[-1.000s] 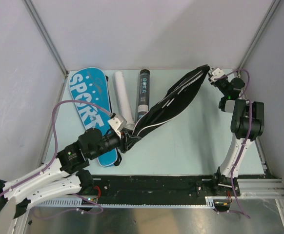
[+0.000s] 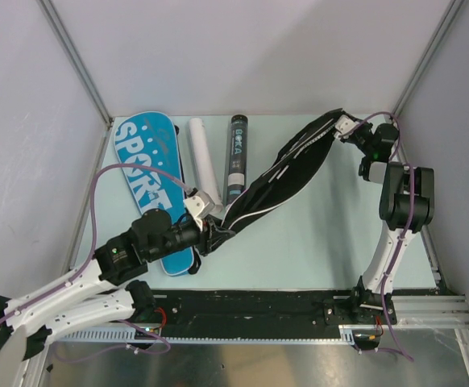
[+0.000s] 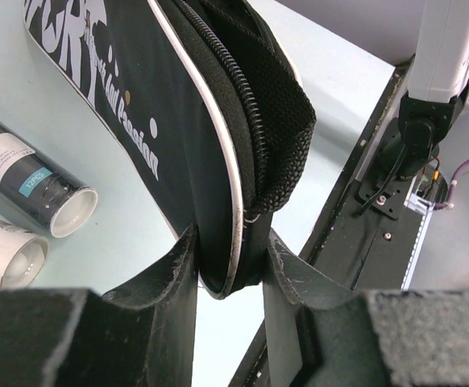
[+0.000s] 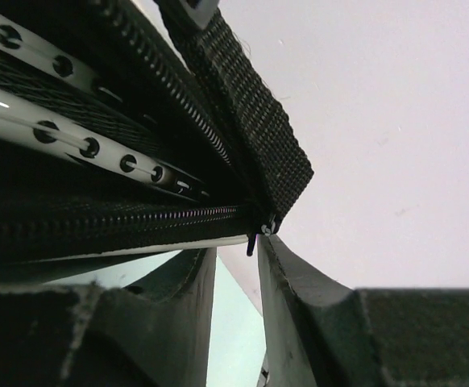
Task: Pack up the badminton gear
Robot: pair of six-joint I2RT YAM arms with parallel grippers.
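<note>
A long black racket bag (image 2: 287, 172) with white piping slants across the top view. Its printed side and the mesh lining at its near end show in the left wrist view. My left gripper is shut on that near end, the fabric pinched between its fingers. Inside the unzipped bag (image 4: 97, 222), the right wrist view shows racket frames (image 4: 73, 137) with grommet holes. At the bag's far end is my right gripper, its fingers a little apart. The zipper end and a strap lie right at its fingertips; whether they are gripped is unclear.
A blue "SPORT" bag (image 2: 150, 185) lies at the left of the white table. Beside it are a white tube (image 2: 204, 161) and a black shuttlecock tube (image 2: 237, 157). The table's right half is clear below the slanting bag.
My right gripper has moved slightly left, up against the bag's far end, from a little to its right. The left arm has hardly moved, and the bag keeps its slant.
</note>
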